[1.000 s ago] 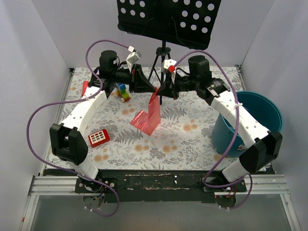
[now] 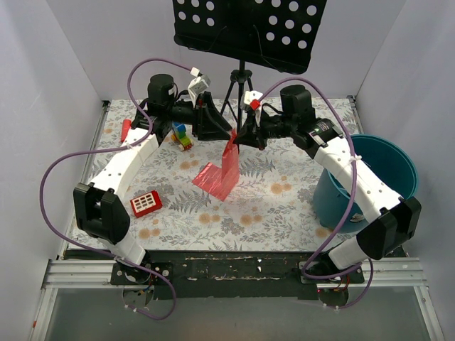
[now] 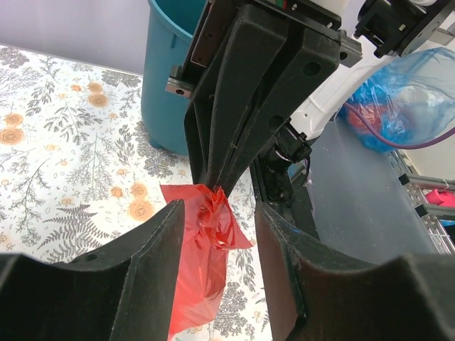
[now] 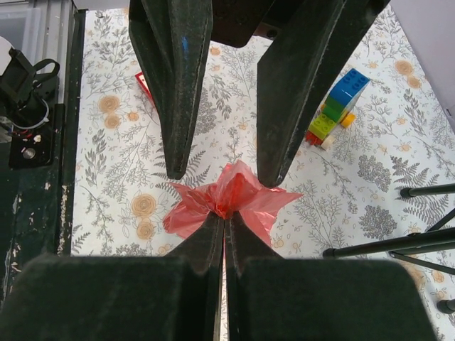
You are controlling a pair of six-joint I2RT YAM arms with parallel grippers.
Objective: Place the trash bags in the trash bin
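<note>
A translucent red trash bag hangs upright in the middle of the table, its lower part spread on the cloth. My right gripper is shut on the bag's gathered top. My left gripper is open, its fingers apart; in the left wrist view the bag shows between and beyond them. Seen from the right wrist, the left fingers stand separated just behind the bag's ruffled top. The teal trash bin stands at the table's right side; its inside is partly hidden by the right arm.
A red framed block and colourful toy bricks lie on the left half. A black music stand rises at the back. The front middle of the table is clear. Beyond the table edge lies a clear bag.
The right gripper and the bag shifted a little to the right.
</note>
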